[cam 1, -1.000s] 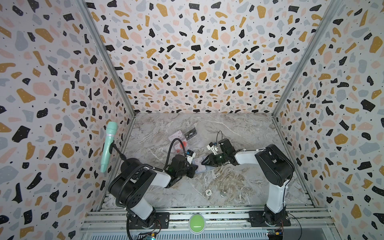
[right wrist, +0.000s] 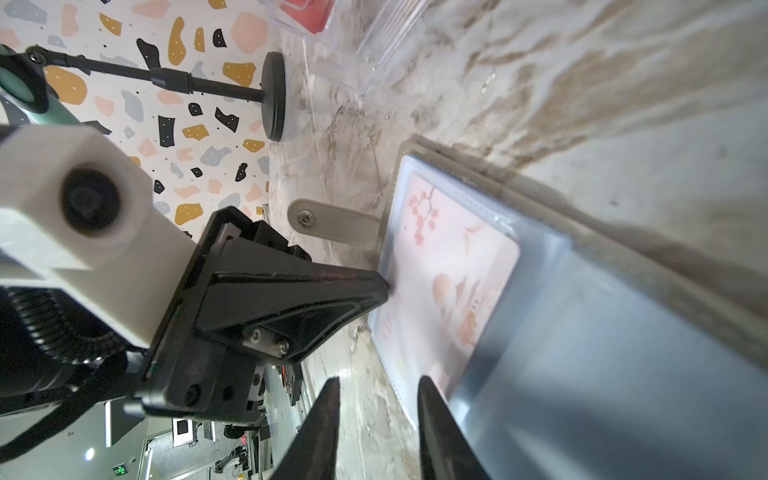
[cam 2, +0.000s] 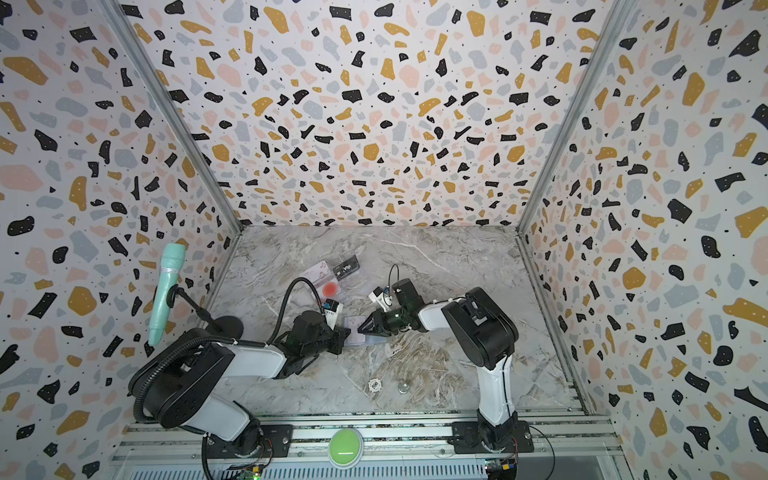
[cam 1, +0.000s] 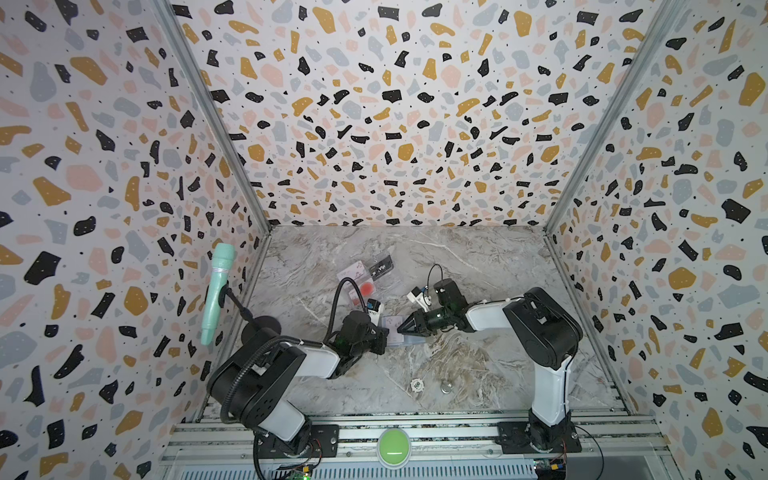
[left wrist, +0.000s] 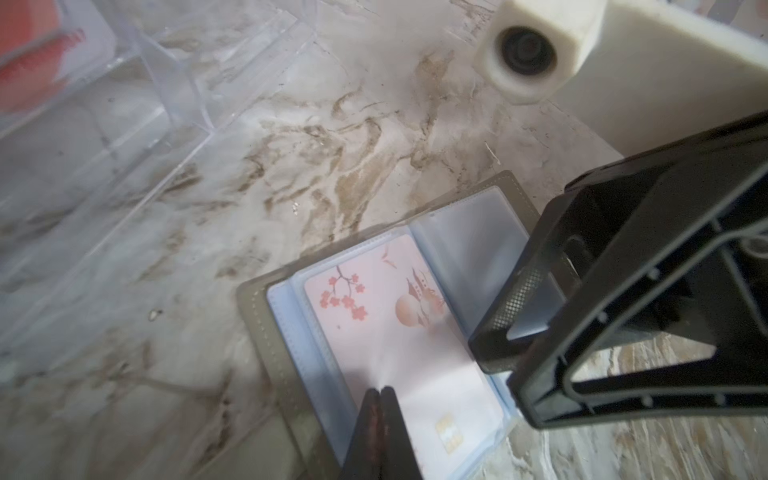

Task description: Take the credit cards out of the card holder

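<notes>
The card holder (left wrist: pixel 254 310) lies open on the marble table, grey-edged with bluish clear sleeves. A pink card (left wrist: pixel 384 320) with blossoms and a gold chip sits in one sleeve; the sleeve beside it shows no card. My left gripper is shut at the holder's left side, its tips over the card's edge; whether thin sleeve material is pinched there is hidden. My right gripper stands part open over the card's other end, with nothing seen held between its fingers.
A clear plastic box (left wrist: pixel 172 96) with red and pink cards stands behind the holder, a dark card (cam 1: pixel 382 267) at its back. The microphone stand's base (right wrist: pixel 273 96) is at left. Small round items (cam 1: pixel 417 385) lie in front. The table's right side is free.
The box and dark card have stayed put.
</notes>
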